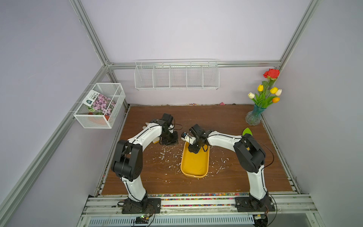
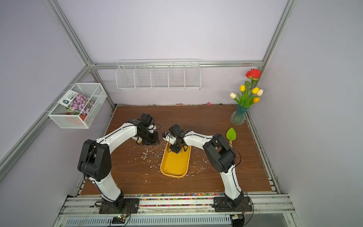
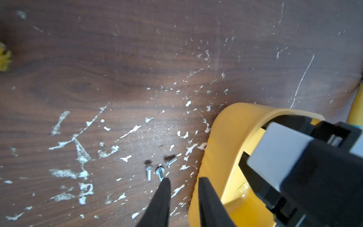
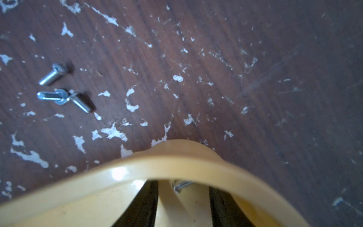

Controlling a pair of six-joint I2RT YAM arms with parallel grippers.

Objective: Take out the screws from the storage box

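In the right wrist view a screw [image 4: 182, 185] lies inside the yellow storage box [image 4: 143, 166], close under its far end wall. The open right gripper reaches into the box, its fingers on either side of this screw, not clamping it. On the table outside the box, a little group of loose screws [image 4: 54, 73] shows in the same view. My left gripper is partly open above the table, left of the box [image 3: 215, 158], with nothing between its fingers. Those screws [image 3: 148, 172] lie just beyond its fingertips in the left wrist view.
White worn marks on the brown table [image 1: 166, 166] look much like small screws. At right stand a flower vase [image 1: 253, 115] and a green leaf-shaped tool [image 2: 231, 134]. The two arms are close together near the box's far end. Bare table lies behind them.
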